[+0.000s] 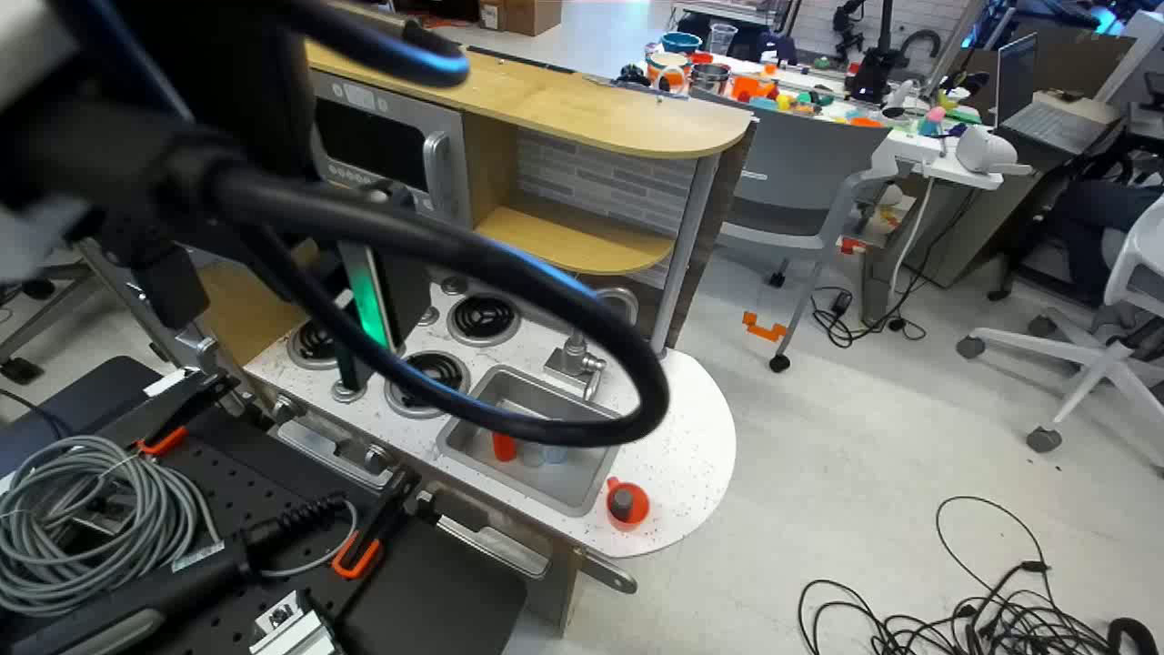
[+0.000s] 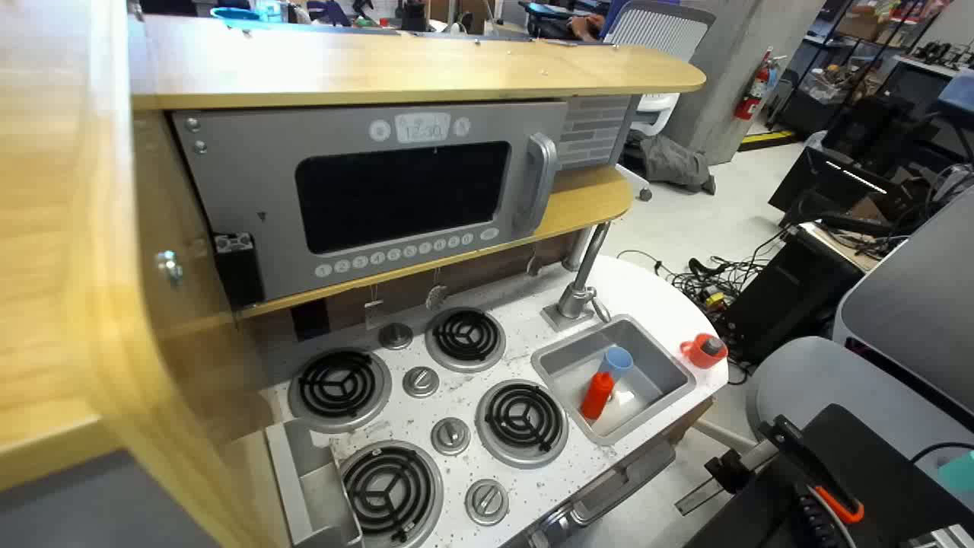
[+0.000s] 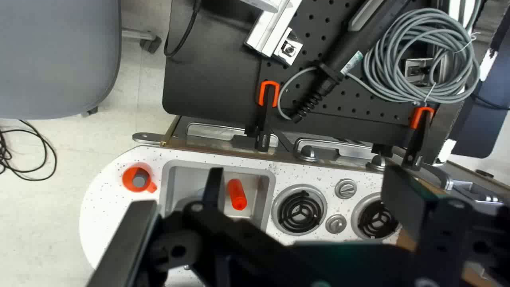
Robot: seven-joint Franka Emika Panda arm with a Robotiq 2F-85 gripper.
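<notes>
My gripper hangs high above the toy kitchen counter, open, its dark fingers (image 3: pixel 404 198) wide apart and nothing between them. In exterior view 1 the arm and its looping cable fill the upper left; exterior view 2 does not show the gripper. A red bottle (image 2: pixel 597 396) stands in the grey sink (image 2: pixel 671 393), beside a blue cup (image 2: pixel 618 360). The wrist view shows the bottle (image 3: pixel 237 194), while my gripper's dark parts cover some of the sink. On the counter's rounded end rests a red cup (image 2: pixel 701 351) with a grey object in it.
Several burners (image 2: pixel 524 423) and knobs lie left of the sink in exterior view 2. Above them is a microwave (image 2: pixel 246 183) under a wooden shelf top (image 2: pixel 411 68). The faucet (image 2: pixel 575 298) rises behind the sink. A black table (image 3: pixel 210 71) with coiled cable (image 3: pixel 420 52) adjoins the front.
</notes>
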